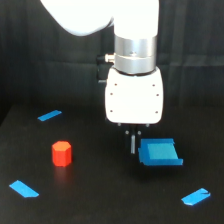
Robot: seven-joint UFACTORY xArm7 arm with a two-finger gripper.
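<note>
A red block (62, 153) with a six-sided outline sits on the dark table at the left. To the right of the middle is a blue open tray (161, 160), with a lighter blue inside. My gripper (132, 143) points down at the tray's left side, well to the right of the red block. Its thin grey fingers stand out against the background and are close together. I make out nothing held between them.
Blue tape strips lie on the table: one at the back left (50, 115), one at the front left (24, 189) and one at the front right (196, 197). The front middle of the table is bare.
</note>
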